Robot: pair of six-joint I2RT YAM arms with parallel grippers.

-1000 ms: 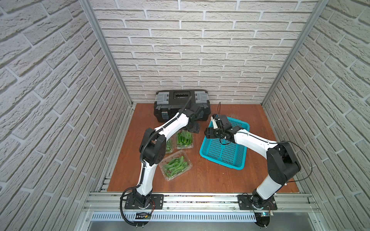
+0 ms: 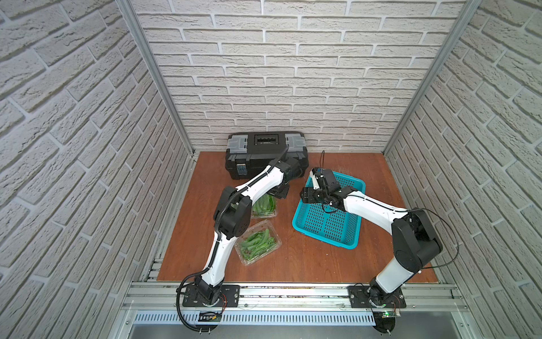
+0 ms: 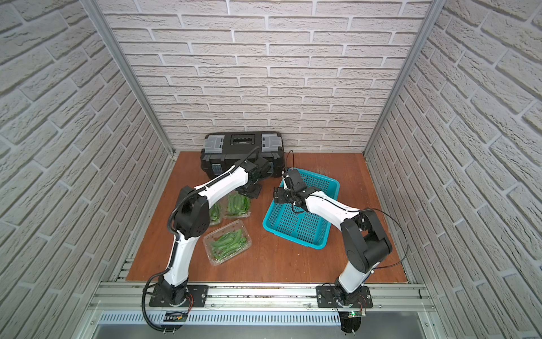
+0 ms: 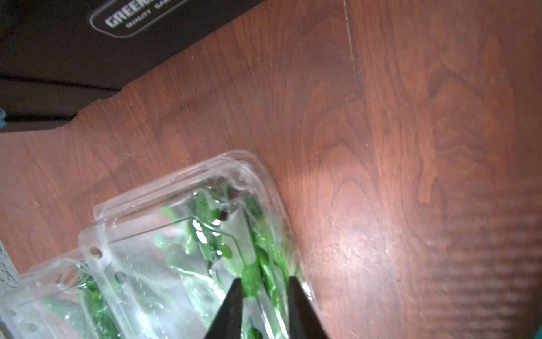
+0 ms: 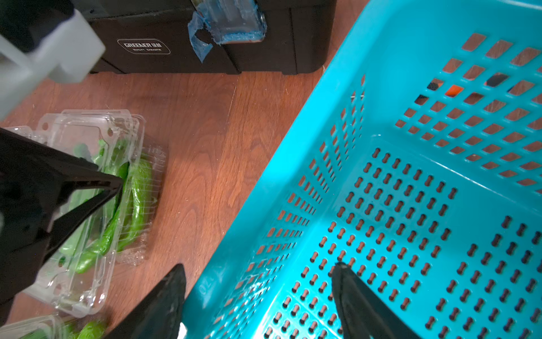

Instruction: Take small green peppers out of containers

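Observation:
Long green peppers lie in clear plastic containers on the left half of the table. My left gripper is partly open over the right edge of the back container (image 4: 180, 226), its tips a little apart. A clear lid (image 5: 121, 121) covers much of that container, seemingly shifted left, with some peppers (image 5: 138, 203) showing along its right side. A front container (image 3: 227, 241) holds more peppers, and another container (image 3: 216, 214) is partly hidden by my left arm. My right gripper stands open, its fingers on either side of the rim of the blue basket (image 5: 271, 186).
A black toolbox (image 2: 265, 149) stands against the back wall, close behind my left gripper. The basket's visible floor is bare. Wooden table shows free between the containers and the basket, and in front of the basket.
The back container has slid left, toward the container beside it. My left gripper has moved slightly left and toward the front with it. My right gripper has hardly moved.

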